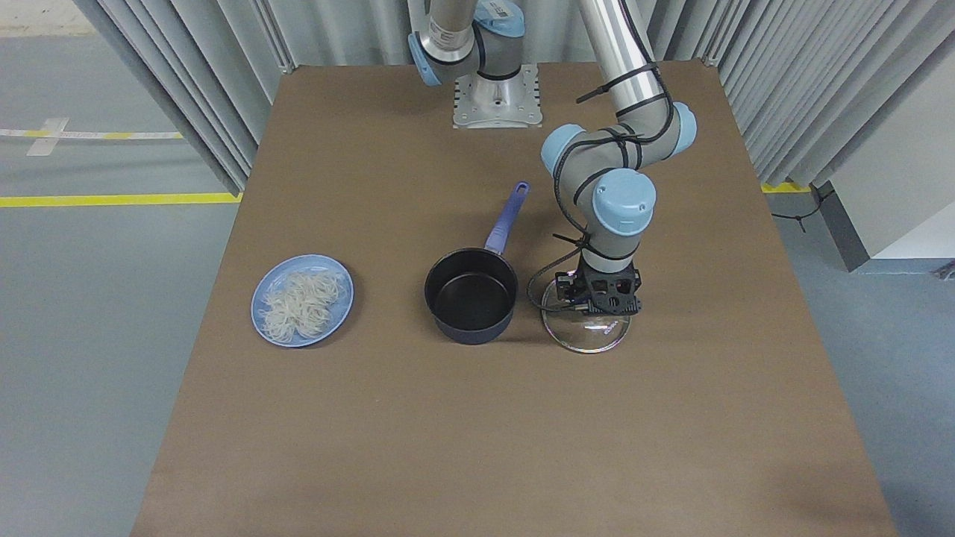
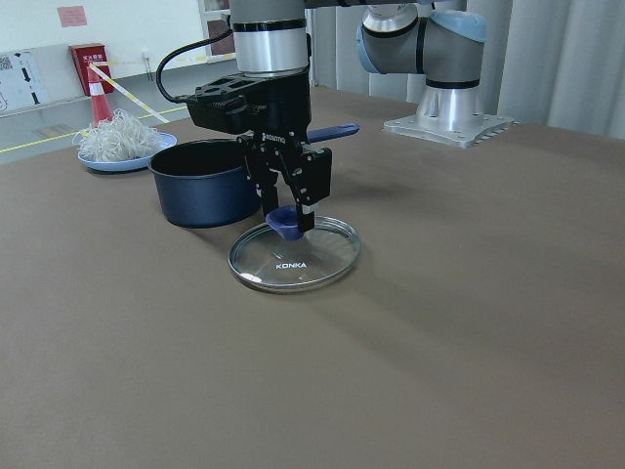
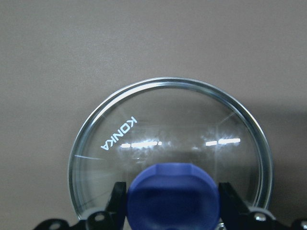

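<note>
A glass lid (image 2: 293, 262) with a metal rim and KONKA print lies on the table (image 1: 510, 421), just right of an uncovered dark saucepan (image 1: 470, 295) with a purple handle (image 1: 508, 215) in the front view. My gripper is shut on the lid's blue knob (image 3: 172, 199), fingers on either side of it. A blue plate (image 1: 268, 327) of white noodles (image 1: 300, 304) sits left of the pan.
The robot's base (image 1: 497, 107) stands at the back edge of the table. The front and right parts of the table are clear.
</note>
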